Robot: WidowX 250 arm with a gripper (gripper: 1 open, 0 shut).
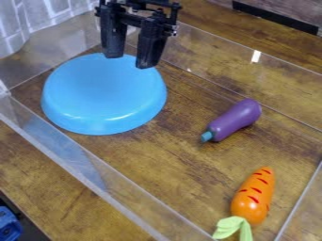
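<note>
The black gripper (131, 47) hangs at the top of the camera view over the back part of a round light-blue disc (104, 99), its two fingers spread apart with nothing seen between them. A purple toy eggplant (234, 119) with a teal stem lies on the wooden surface to the right of the disc. An orange toy carrot (251, 198) with a pale green top lies at the lower right.
Clear plastic walls surround the wooden floor (157, 169), which is bare in the middle and front. A blue item (7, 226) shows at the lower left corner, outside the wall.
</note>
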